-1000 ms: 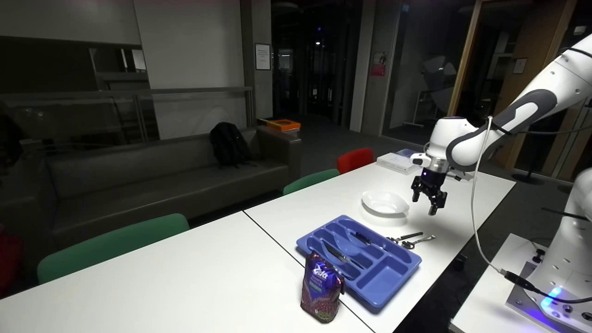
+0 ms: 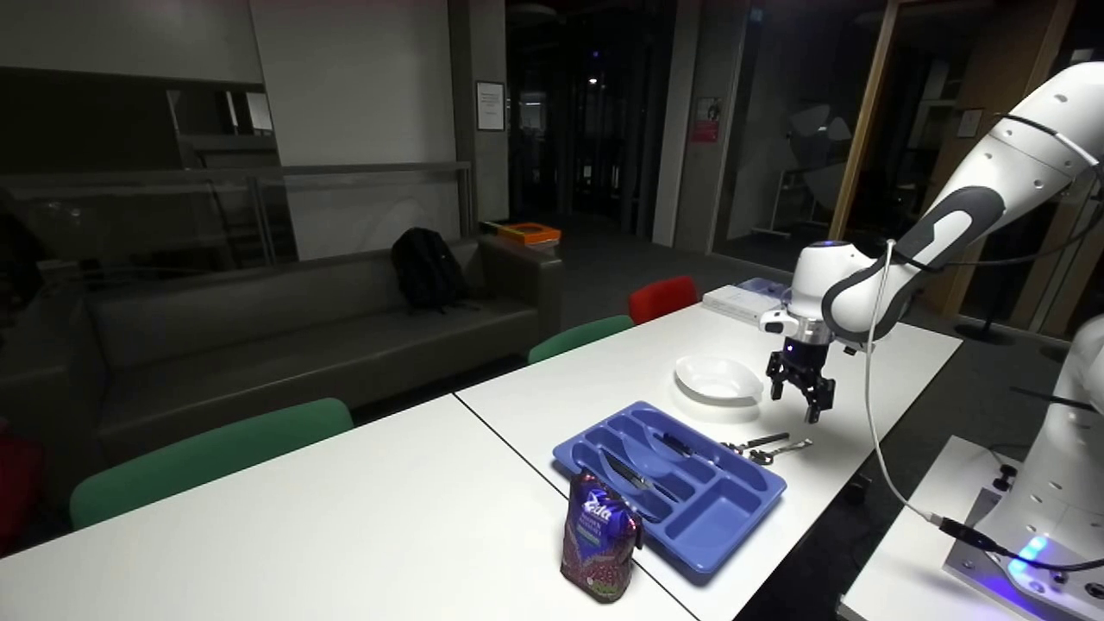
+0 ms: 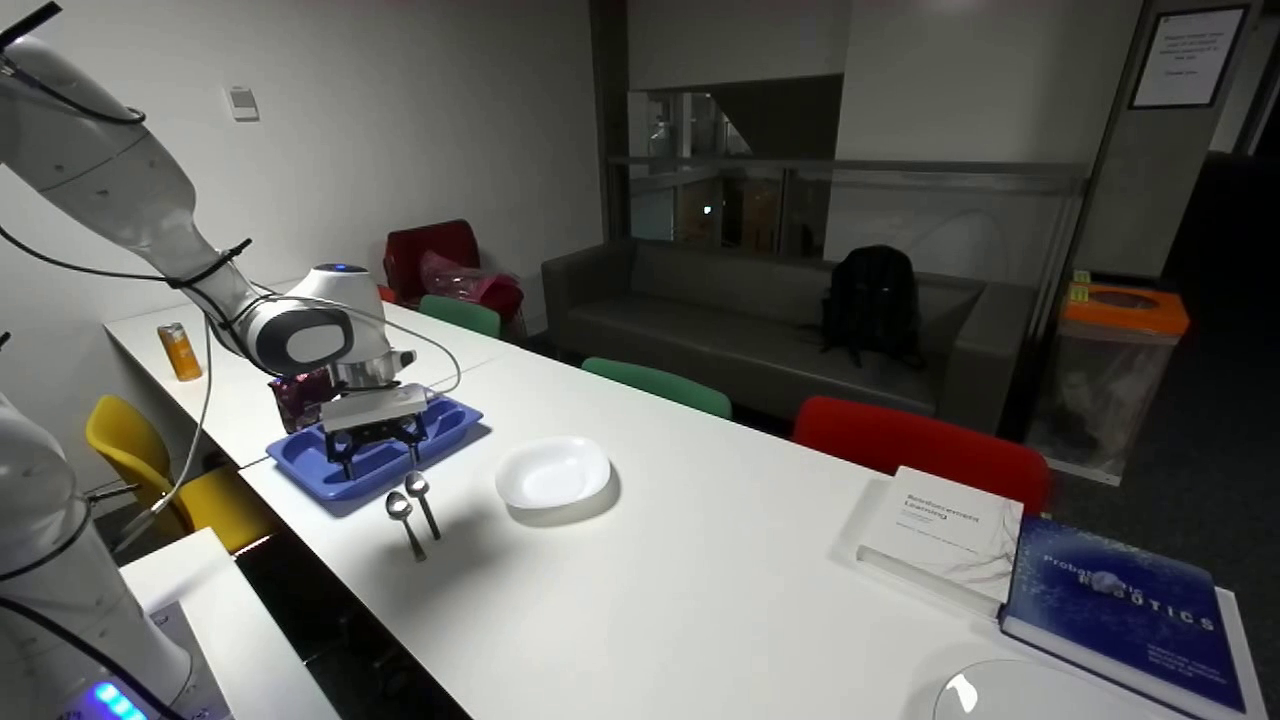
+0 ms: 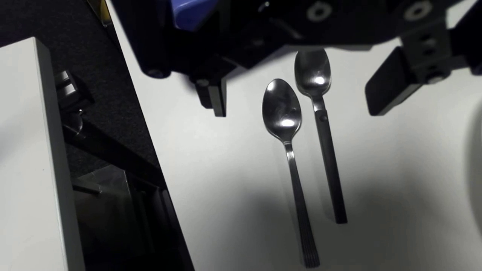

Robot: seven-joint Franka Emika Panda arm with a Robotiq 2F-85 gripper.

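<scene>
Two metal spoons lie side by side on the white table: one with a ribbed handle (image 4: 296, 189) and one with a dark, smooth handle (image 4: 330, 165). Above them hangs my gripper (image 2: 796, 402), its fingers wide open and empty. In the wrist view both bowls appear between the spread fingers, with the handles running away from the gripper. Nothing touches the spoons. Beside them is a blue cutlery tray (image 2: 714, 514) holding some dark-handled cutlery (image 2: 628, 473).
A white bowl (image 3: 553, 473) stands close to the spoons. Against the tray leans or stands a dark purple packet (image 2: 599, 538); contact is unclear. Two books (image 3: 942, 536) lie at the table's far end. Bare tabletop (image 3: 720, 552) spreads between bowl and books.
The arm has come down and a little toward the tray, bringing my open gripper lower. Spoons, bowl, tray and packet are where they were.
</scene>
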